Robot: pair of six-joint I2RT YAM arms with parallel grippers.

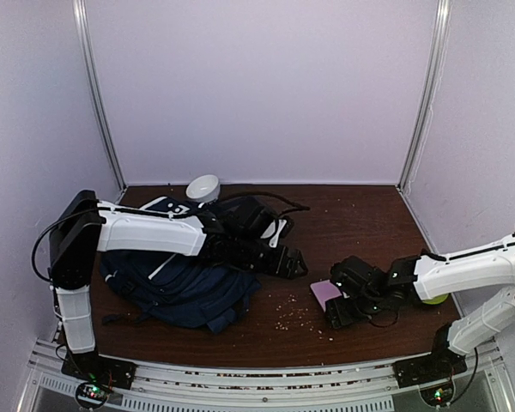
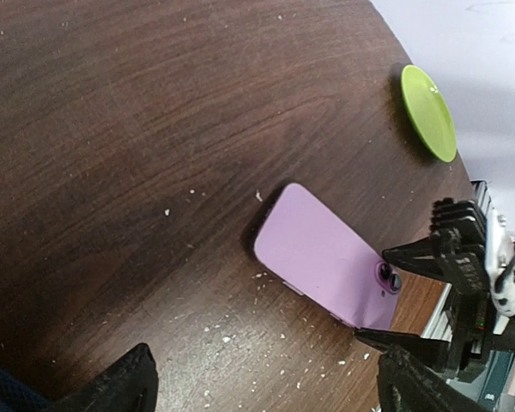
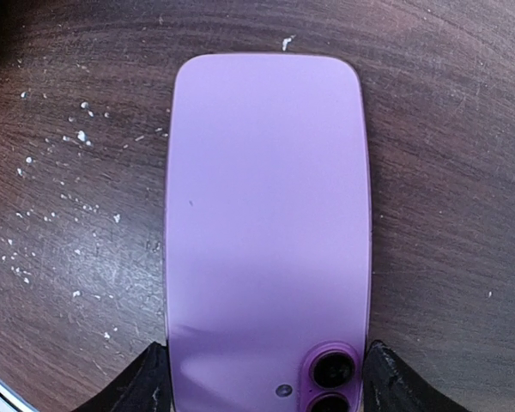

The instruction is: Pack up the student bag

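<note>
A flat purple phone [image 3: 267,189] with two dark lenses is held at its lens end by my right gripper, whose fingers press on its two long sides. From above, the phone [image 1: 324,293] points away to the left of the right gripper [image 1: 337,314]. My left gripper [image 1: 297,264] reaches over the table up and left of it. Its fingertips [image 2: 124,378] stand wide apart in the left wrist view, with bare table between them and the phone [image 2: 322,249] beyond. The dark blue bag [image 1: 189,292] lies on the left, partly covered by the left arm.
A white bowl [image 1: 203,188] stands at the back left behind the bag. A green plate [image 2: 428,112] lies near the right wall, mostly behind the right arm from above. Small pale crumbs [image 1: 290,314] dot the table [image 1: 360,215]. The back right is clear.
</note>
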